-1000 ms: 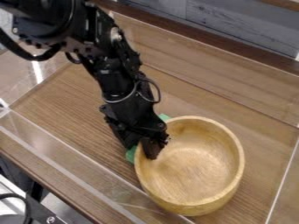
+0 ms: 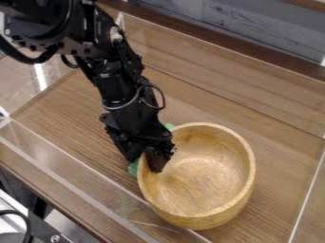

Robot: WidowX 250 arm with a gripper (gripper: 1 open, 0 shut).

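Observation:
The black gripper (image 2: 150,152) reaches down from the upper left to the left rim of a light wooden bowl (image 2: 203,185), its fingertips at or over that rim. Whether the fingers are closed on the rim is hidden by the dark gripper body. A green object (image 2: 133,169) shows partly beneath the gripper, just left of the bowl, mostly hidden by both.
The wooden tabletop (image 2: 254,95) is clear behind and to the right of the bowl. A raised grey edge runs along the back right. A pale strip and dark edge lie along the lower left.
The bowl and gripper have shifted slightly left in the view since a second ago, the bowl's rim staying at the fingertips.

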